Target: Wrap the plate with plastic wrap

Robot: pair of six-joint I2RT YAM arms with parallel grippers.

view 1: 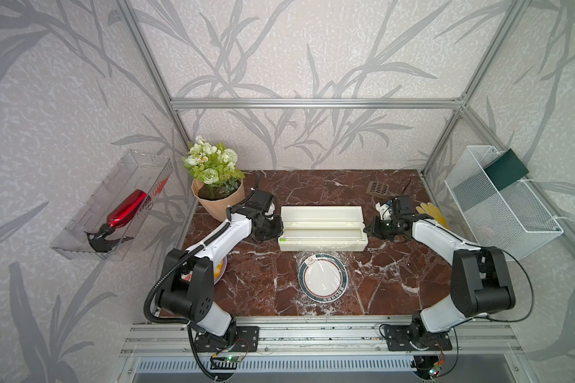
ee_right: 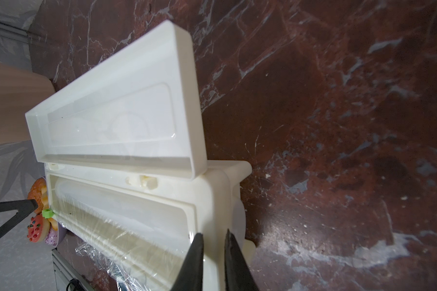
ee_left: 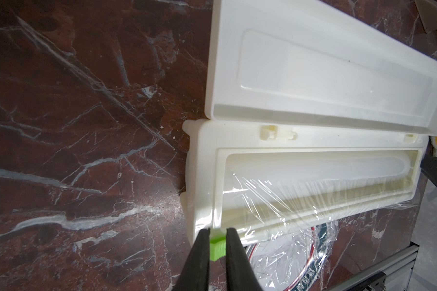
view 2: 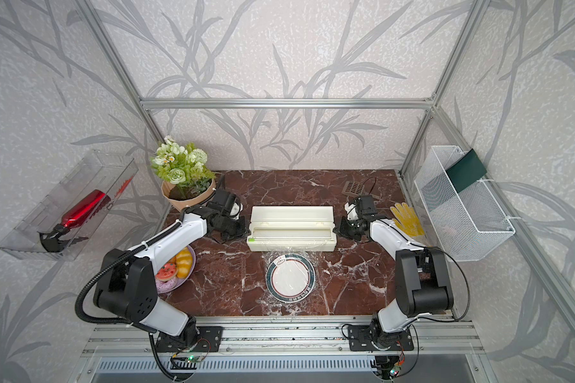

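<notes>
The white wrap dispenser (view 1: 321, 244) lies in the middle of the table, lid raised behind it. Clear film runs from its front over the plate (view 1: 322, 277), which lies in front of it. My left gripper is at the dispenser's left end, its fingers around the green slider tab (ee_left: 217, 249); whether they grip it is unclear. My right gripper is shut on the dispenser's right end.
A flower pot (view 1: 217, 203) stands back left, a plate of toy food (view 2: 182, 268) lies at the left, yellow gloves (view 2: 407, 220) at the right. The table behind the dispenser is clear.
</notes>
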